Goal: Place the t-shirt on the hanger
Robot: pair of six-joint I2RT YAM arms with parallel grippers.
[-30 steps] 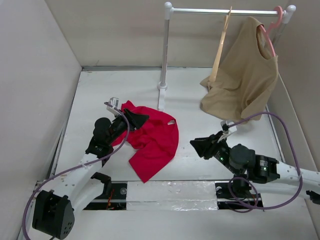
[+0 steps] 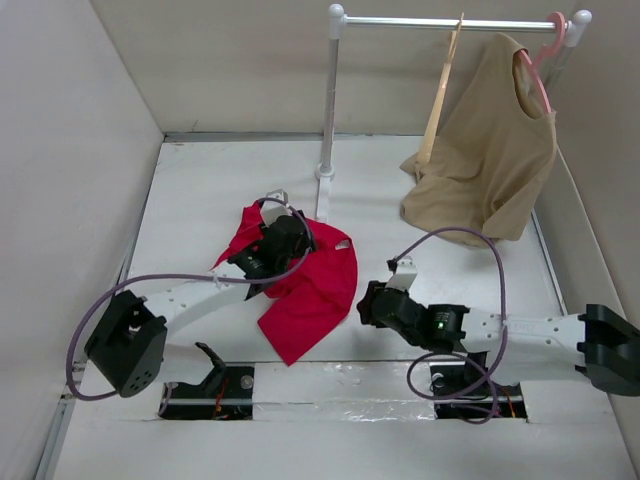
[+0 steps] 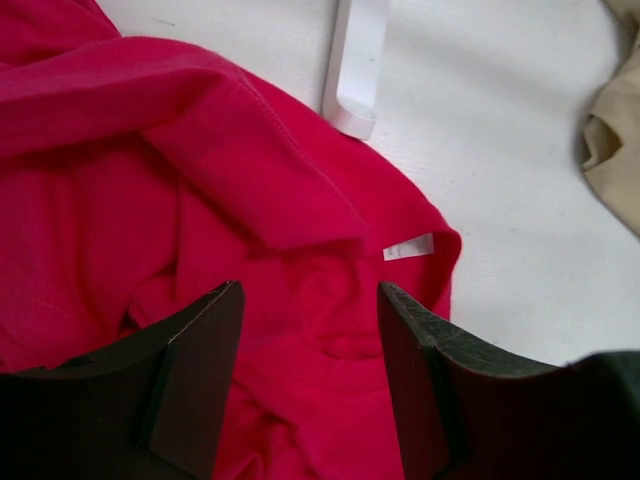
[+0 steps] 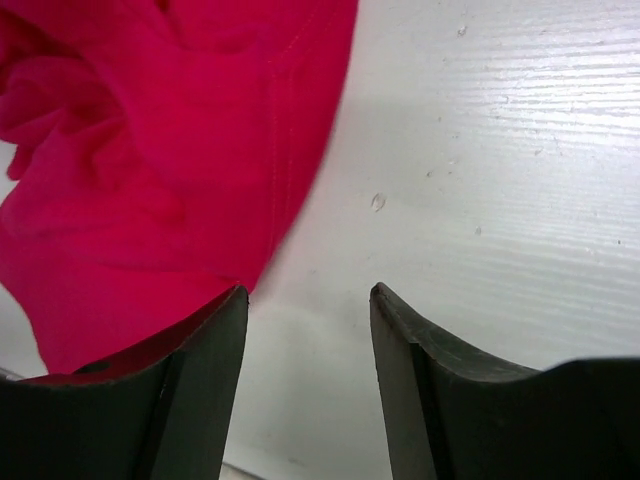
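Note:
A red T-shirt lies crumpled on the white floor at centre-left. My left gripper is above its upper part, open in the left wrist view, with red cloth below and nothing held. My right gripper hangs just right of the shirt, its fingers apart in the right wrist view with bare floor between them, beside the shirt's edge. A wooden hanger hangs empty on the rail.
A beige garment hangs on a pink hanger at the right, reaching the floor. The rail's upright and foot stand behind the red shirt. Walls close in both sides.
My right arm has moved left toward the red shirt. My left gripper has swung right and forward over the shirt.

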